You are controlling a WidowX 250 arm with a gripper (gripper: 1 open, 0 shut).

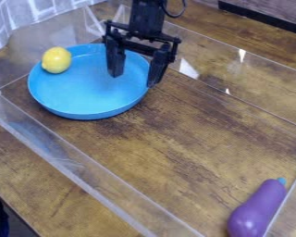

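My black gripper [137,61] is at the top centre, its two fingers open and spread apart over the right half of a blue plate [82,95], with nothing visible between them. A yellow ball-like object [56,59] sits at the plate's upper left, to the left of the gripper. A purple eggplant [257,207] with a small green tip lies at the lower right, well away from the gripper.
The wooden table [169,162] is otherwise bare through the middle and right. Clear strips, apparently transparent walls or edging, run along the left and right sides.
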